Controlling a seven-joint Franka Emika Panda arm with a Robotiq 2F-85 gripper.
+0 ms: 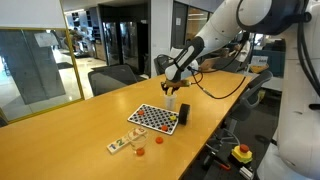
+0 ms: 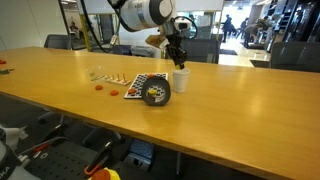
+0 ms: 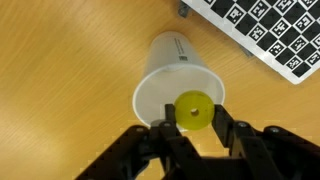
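A small round yellow object (image 3: 194, 110) sits between the fingertips of my gripper, which is shut on it. Under it in the wrist view is a white cup (image 3: 152, 97), with the yellow piece overlapping its wide opening. From the first exterior view, the gripper (image 1: 168, 91) is directly above the white cup (image 1: 170, 103). The second exterior view likewise has the gripper (image 2: 179, 65) at the top of the cup (image 2: 181, 82). How far the fingers reach into the opening is hard to tell.
A patterned board (image 1: 155, 118) with red pieces on it lies near the cup. Close by stands a black round object (image 2: 155, 91). Wooden blocks (image 1: 125, 141) and loose red pieces (image 1: 140, 152) are toward the table's front. Much of the wooden table (image 2: 250, 105) is bare.
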